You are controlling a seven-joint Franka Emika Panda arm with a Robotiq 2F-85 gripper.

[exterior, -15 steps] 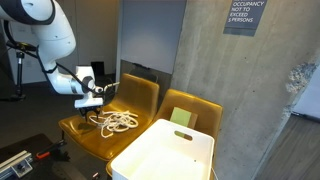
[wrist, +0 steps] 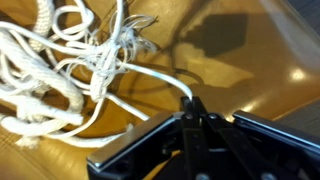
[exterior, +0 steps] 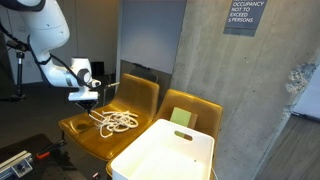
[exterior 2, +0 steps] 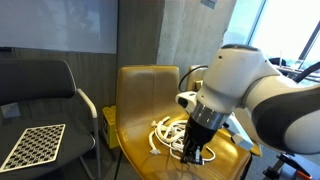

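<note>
A tangled white rope (exterior: 120, 122) lies in a loose heap on the brown seat of a chair. In the wrist view the rope (wrist: 105, 55) fills the left side, with a frayed, knotted part in its middle. One thin strand arches from that knot to the tips of my gripper, which is shut on it. Low over the seat, beside the heap, the gripper (exterior 2: 197, 158) shows in exterior view 2, partly hidden by the white arm.
A large white bin (exterior: 165, 153) stands to the right, in front of another brown chair with a green cushion (exterior: 180, 117). The chair's backrest (exterior 2: 146, 90) rises behind the rope. Bare brown seat (wrist: 265, 65) shows right of the strand.
The arm has shifted slightly up and left in exterior view 1. The rope heap looks much the same.
</note>
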